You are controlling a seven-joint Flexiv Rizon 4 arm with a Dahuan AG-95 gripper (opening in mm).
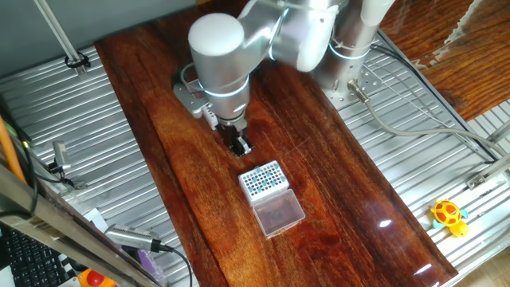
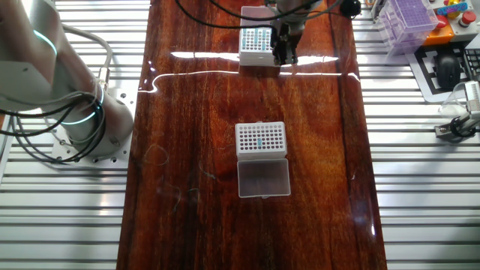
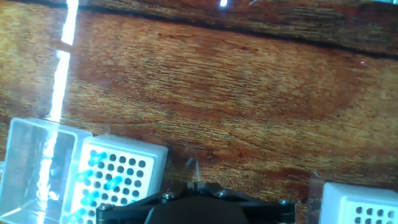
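Note:
In exterior view 1, a white perforated rack [image 1: 264, 182] stands beside its clear, open lid [image 1: 279, 214]. Several teal tubes show in this rack [image 3: 122, 171] at lower left of the wrist view. Another white rack [image 2: 260, 141] has one teal piece near its middle; its corner [image 3: 348, 202] enters the wrist view at lower right. My gripper [image 1: 242, 148] hangs just behind the fuller rack in exterior view 1. The gripper looks shut, its fingertips close together. A faint pale sliver shows ahead of them; whether they hold it, I cannot tell.
The second rack's clear lid [image 2: 263, 178] lies open beside it. Bare wooden table [image 2: 202, 217] surrounds the racks, with metal slats beyond its edges. A yellow toy turtle [image 1: 450, 217] lies off to the right, and a purple box [image 2: 411, 21] stands beyond the table.

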